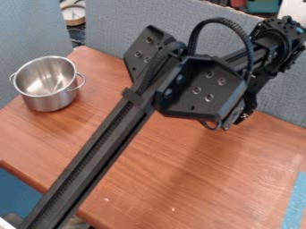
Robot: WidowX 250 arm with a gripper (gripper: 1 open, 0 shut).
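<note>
A steel pot (48, 84) with two loop handles stands upright at the left end of the wooden table. The black robot arm reaches from the lower left to the upper right. Its gripper (239, 114) is mostly hidden behind the arm's bracket, low at the back right of the table, so its fingers cannot be made out.
The wooden table (185, 183) is bare in its middle and front. Grey padded walls (107, 31) close off the back, and blue tape (294, 201) shows at the right edge.
</note>
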